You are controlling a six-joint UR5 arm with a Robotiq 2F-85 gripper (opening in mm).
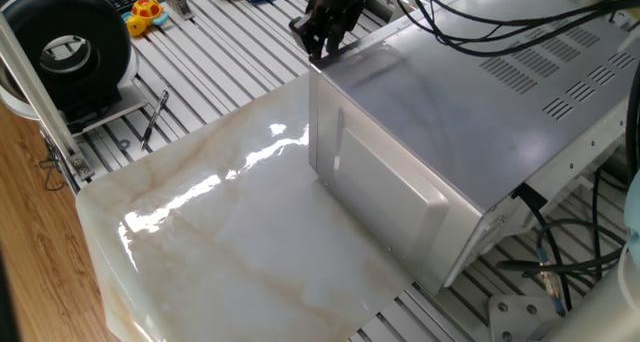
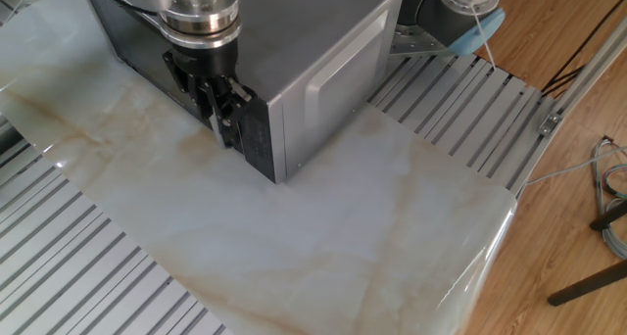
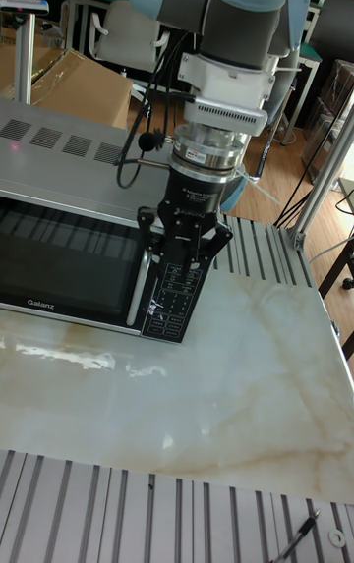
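A silver microwave [image 1: 420,92] with a dark glass door [image 3: 63,267] stands on the marbled sheet; its door looks closed. The pale upright door handle [image 3: 138,289] runs beside the black button panel [image 3: 180,303]. My black gripper [image 2: 227,131] points down in front of the microwave, close to the handle and the panel. From exterior view 2 a silver strip of the handle [image 2: 217,129] shows beside the fingers. Whether the fingers touch or enclose it is unclear, and their gap cannot be made out. In exterior view 1 the microwave's corner hides the fingertips.
The glossy marbled sheet [image 2: 323,247] in front of the microwave is bare. Black cables [image 1: 500,47] hang over the microwave top. A black ring-shaped device [image 1: 100,42], a pen [image 1: 155,120] and a yellow-orange toy [image 1: 146,16] sit off to one side on the slatted table.
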